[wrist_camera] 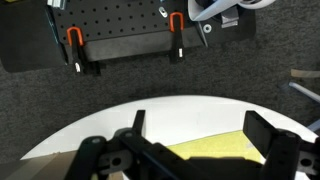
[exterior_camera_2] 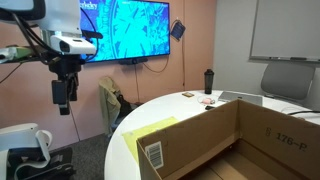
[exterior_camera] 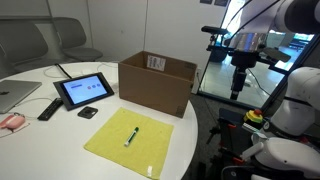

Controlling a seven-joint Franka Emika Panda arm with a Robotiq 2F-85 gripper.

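Above the floor at the table's right side, my gripper point(exterior_camera: 238, 86) hangs pointing down, clear of the table's objects. In the wrist view its two dark fingers point(wrist_camera: 138, 123) stand wide apart, so the gripper is open with nothing between them. A yellow sheet point(exterior_camera: 110, 148) lies flat on the white round table. On it rests a small green pen-like item point(exterior_camera: 131, 135), and a little white object point(exterior_camera: 150, 171) sits by its near corner. An open brown cardboard box point(exterior_camera: 150, 88) stands behind the sheet, with part of its inside hidden in this view.
A tablet point(exterior_camera: 84, 90) and a small black object point(exterior_camera: 87, 112) lie left of the box. A laptop point(exterior_camera: 15, 93) is at the far left. In exterior view 2 a dark cup point(exterior_camera_2: 209, 79) stands farther back. White tabletop left of the sheet has a few small things on it.
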